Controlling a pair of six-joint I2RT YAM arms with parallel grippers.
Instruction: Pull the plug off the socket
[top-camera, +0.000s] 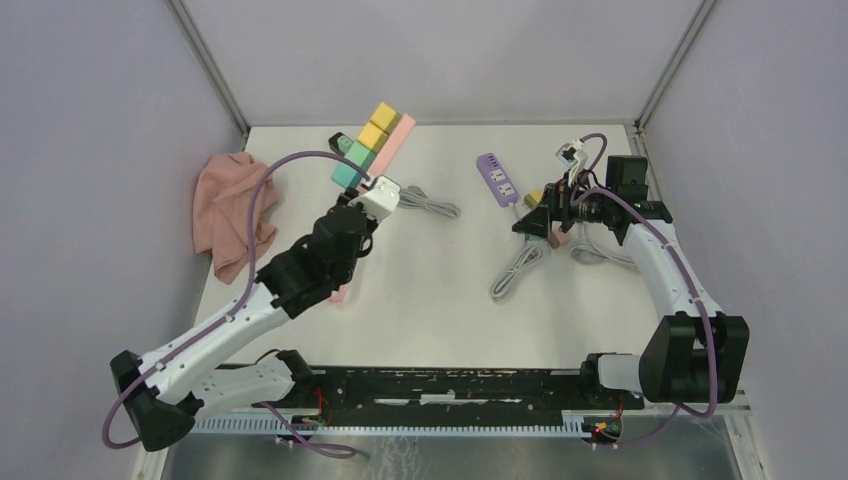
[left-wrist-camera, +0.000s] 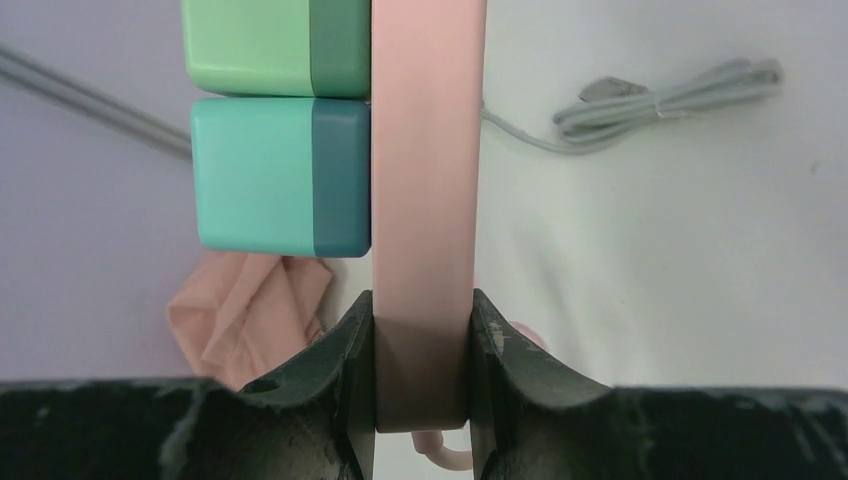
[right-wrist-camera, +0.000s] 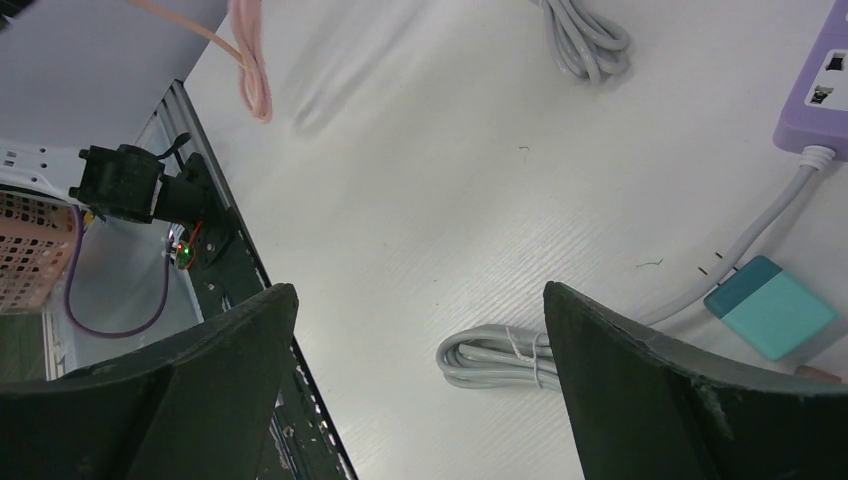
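My left gripper is shut on the lower end of a pink power strip (top-camera: 393, 148), held up off the table. Plugs stand in a row along it: yellow plugs (top-camera: 372, 137) at the far end, then a green plug (left-wrist-camera: 245, 45) and a teal plug (left-wrist-camera: 255, 175) nearest my fingers. All of those visible are seated against the strip. Its pink cord (right-wrist-camera: 256, 85) hangs beneath. On the right, my open gripper has nothing between its fingers; it hovers near a purple power strip (top-camera: 497, 180) and a loose teal plug (right-wrist-camera: 770, 308).
A black strip (top-camera: 340, 142) at the back left is mostly hidden by the raised one. Grey cord bundles (top-camera: 428, 202) lie about, one (top-camera: 518, 272) below the right gripper. A pink towel (top-camera: 232, 210) lies at the left edge. Mid-table is clear.
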